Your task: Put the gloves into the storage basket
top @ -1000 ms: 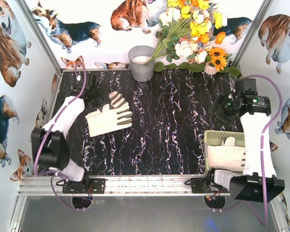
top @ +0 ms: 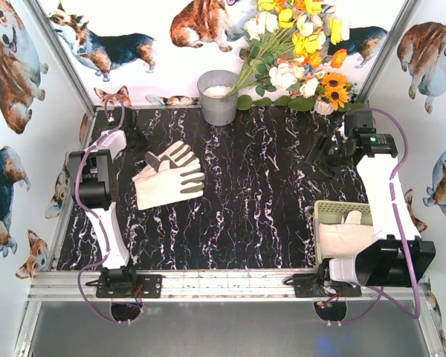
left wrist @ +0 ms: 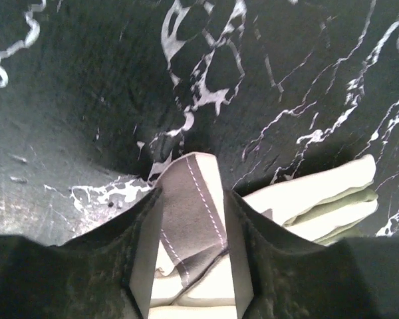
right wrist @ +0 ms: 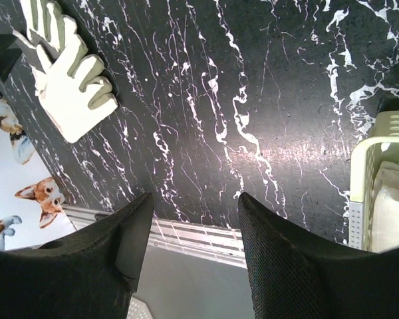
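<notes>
A pile of white gloves with grey-green fingers (top: 168, 187) lies on the left half of the black marble table. In the left wrist view a grey glove piece (left wrist: 189, 206) sits between the parted fingertips of my left gripper, which is part open over the pile's upper edge. My right gripper is open above the table, nothing between its fingers. The storage basket (top: 317, 230), pale green, stands at the front right with a white glove (top: 340, 239) inside.
A grey bucket (top: 218, 110) and flowers (top: 305, 37) stand along the back wall. The middle of the table is clear. Printed walls close in both sides and the back.
My left arm has drawn back leftward and straightened beside the pile. My right gripper has moved leftward, away from the right wall.
</notes>
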